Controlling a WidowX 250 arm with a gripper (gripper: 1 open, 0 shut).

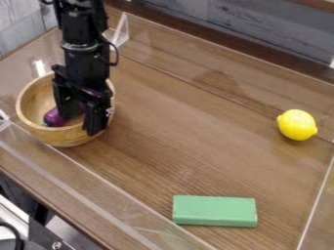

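My black gripper [78, 105] is lowered into a tan bowl [38, 93] at the left of the camera view, its fingers apart on either side over a purple object [55, 117], which is partly hidden behind it. Whether the fingers touch the purple object is unclear.
A yellow lemon [296, 125] lies on the wooden table [196, 98] at the right. A green block [214, 211] lies near the front. The middle of the table is clear, with a grey wall along the back.
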